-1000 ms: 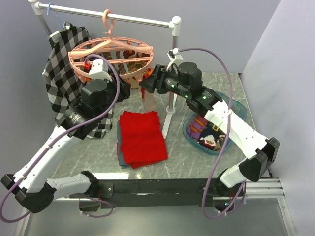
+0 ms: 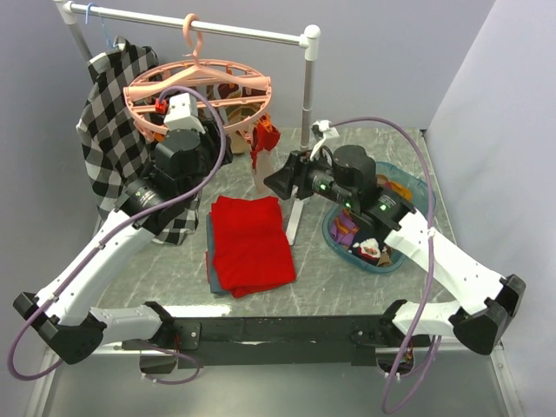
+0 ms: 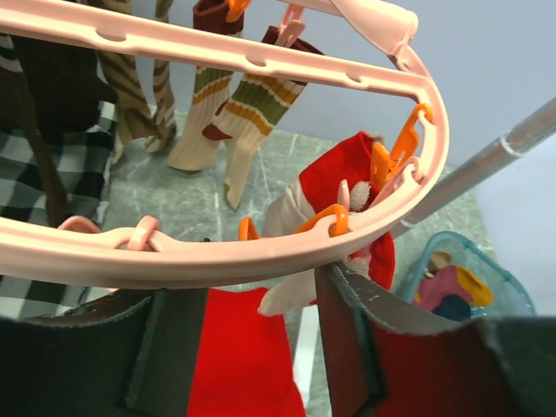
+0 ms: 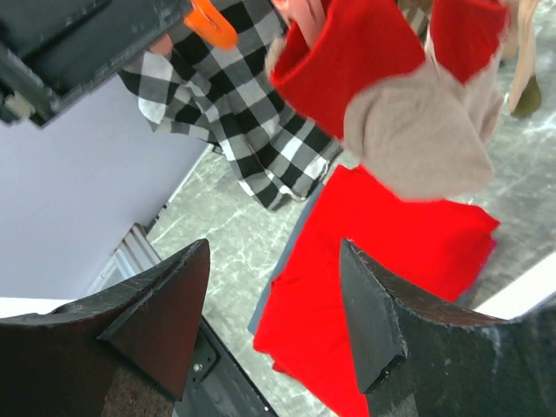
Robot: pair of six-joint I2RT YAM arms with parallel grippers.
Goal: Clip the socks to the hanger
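Observation:
The pink round clip hanger (image 2: 198, 76) hangs from the rail with socks clipped on it. A red-and-white sock (image 3: 334, 165) hangs at its right side by orange clips (image 3: 395, 148). My left gripper is at the hanger's near rim, just below it in its wrist view, its fingers part apart; whether they touch the rim is unclear. My right gripper stands open to the right of the hanging sock, nothing between its fingers, as seen over the red cloth below.
A teal basin (image 2: 369, 266) of socks sits at the right. Folded red cloth (image 2: 250, 248) lies mid-table. A checkered cloth (image 2: 113, 113) hangs at the left. The rail's upright post (image 2: 307, 95) stands behind my right gripper.
My right gripper has moved down and to the right, away from the hanging red sock, which now shows more fully. My left gripper has shifted slightly.

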